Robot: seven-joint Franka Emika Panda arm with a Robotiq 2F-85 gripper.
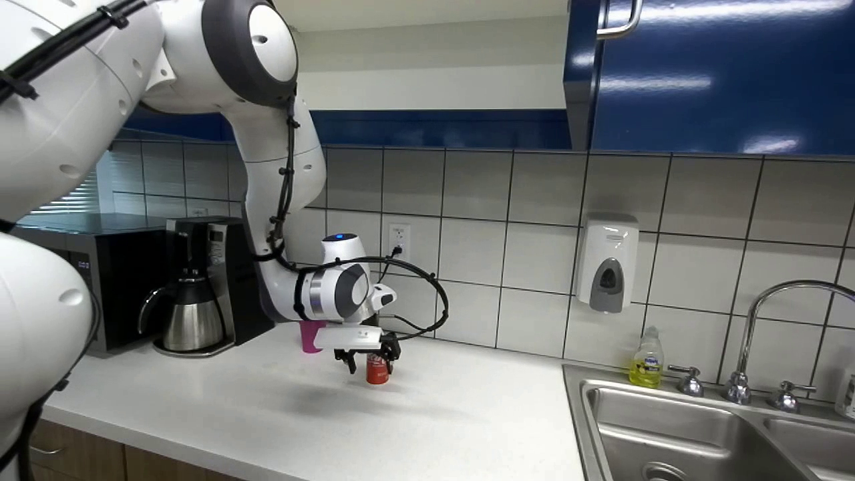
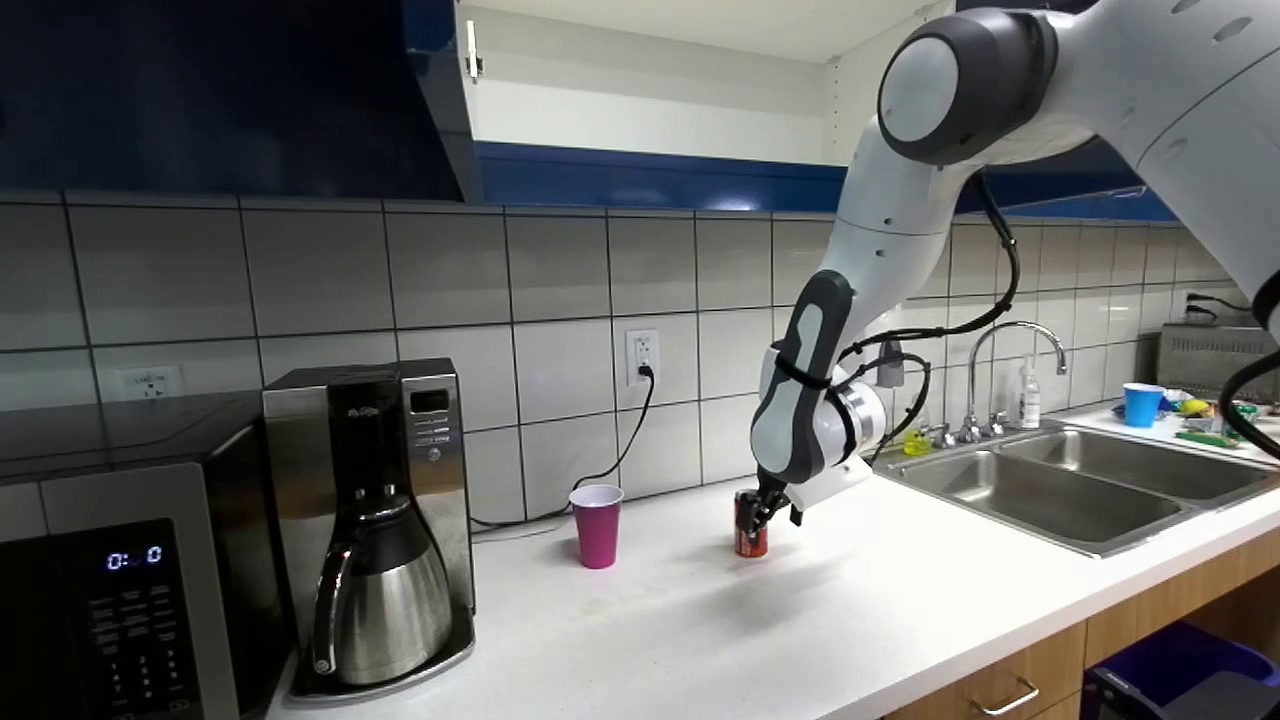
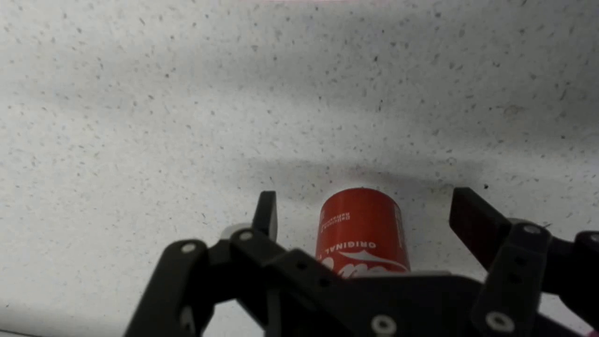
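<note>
A red Coca-Cola can (image 1: 377,370) stands upright on the white counter. My gripper (image 1: 370,366) is at the can's upper part, its fingers spread wide. In the wrist view, the can (image 3: 362,230) appears between the two black fingers, with a gap on either side. The gripper's black body covers part of the can there. From the other side, the gripper (image 2: 775,523) overlaps the can (image 2: 752,542) and hides some of its label. A magenta cup (image 2: 596,528) stands upright, apart from the can, on the coffee maker's side.
A coffee maker (image 2: 426,480) with a steel carafe and a microwave (image 2: 132,576) stand beyond the cup. Toward the other end are a steel sink (image 1: 665,409) and a yellow soap bottle (image 1: 646,365). Bare counter (image 1: 449,425) lies in front of the can.
</note>
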